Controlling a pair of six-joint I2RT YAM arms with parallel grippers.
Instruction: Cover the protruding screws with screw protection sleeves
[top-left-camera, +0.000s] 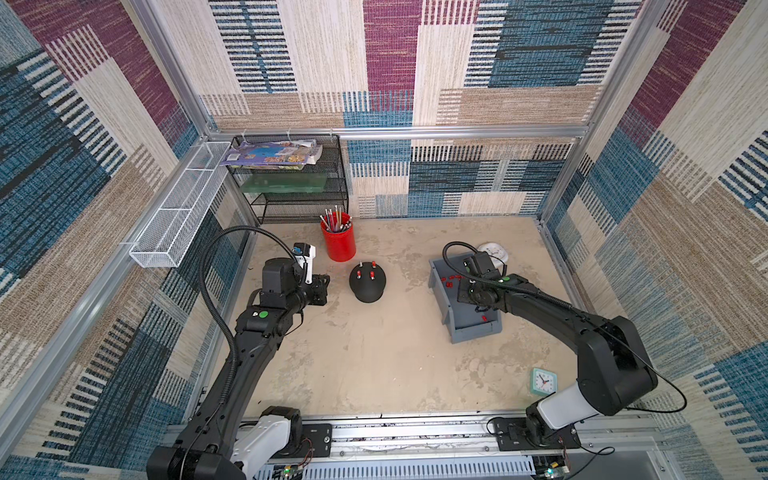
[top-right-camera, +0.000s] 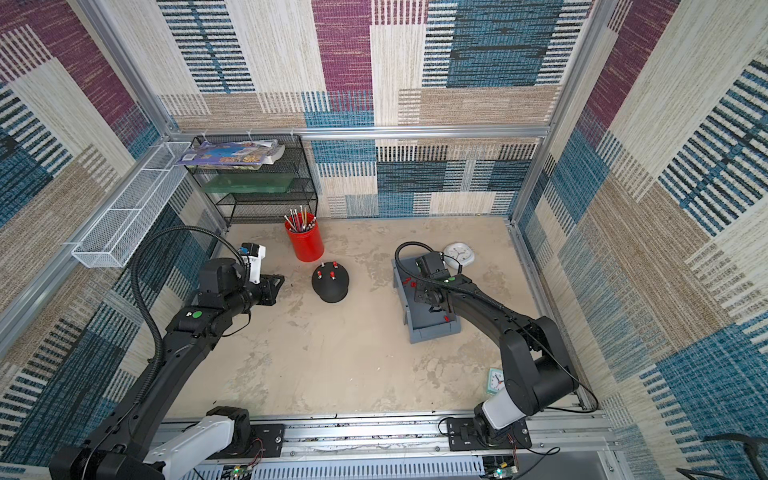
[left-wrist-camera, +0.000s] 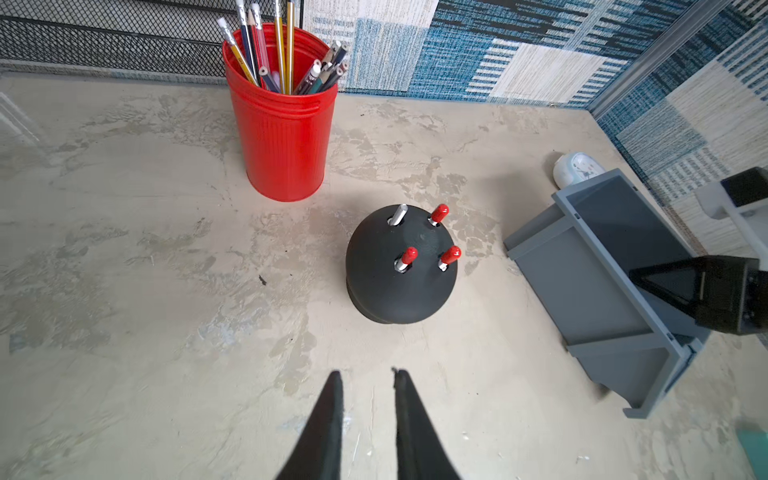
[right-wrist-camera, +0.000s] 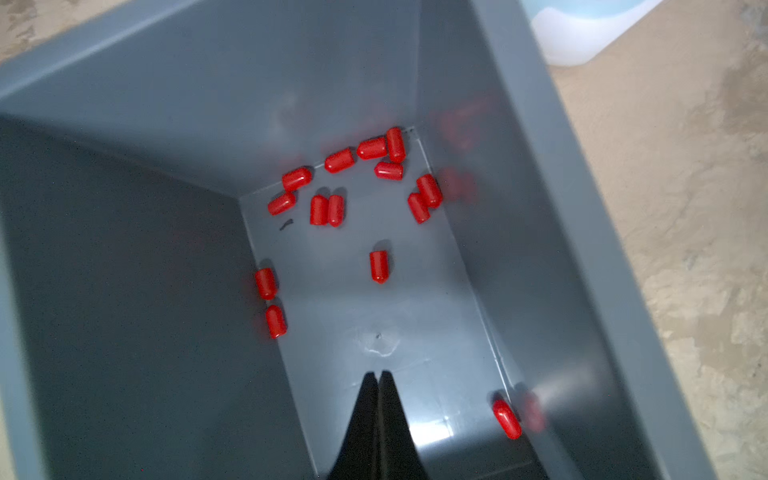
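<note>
A black dome (left-wrist-camera: 392, 280) stands mid-table with screws poking from its top. Red sleeves cap three of them, such as the front one (left-wrist-camera: 409, 255); the rear-left screw (left-wrist-camera: 398, 214) shows bare metal. More red sleeves (right-wrist-camera: 379, 266) lie loose on the floor of a grey bin (right-wrist-camera: 336, 288), mostly toward its far end. My left gripper stands open and empty, to the left of the dome and apart from it. Over the bin hangs my right gripper, shut with nothing visible between its fingers; one lone sleeve (right-wrist-camera: 506, 419) lies to its right near the wall.
A red cup of pencils (top-left-camera: 339, 242) stands behind the dome, before a black wire rack (top-left-camera: 304, 212). A white clock (top-right-camera: 459, 254) sits behind the bin, and a mint clock (top-left-camera: 543, 381) at the front right. The front middle of the table is clear.
</note>
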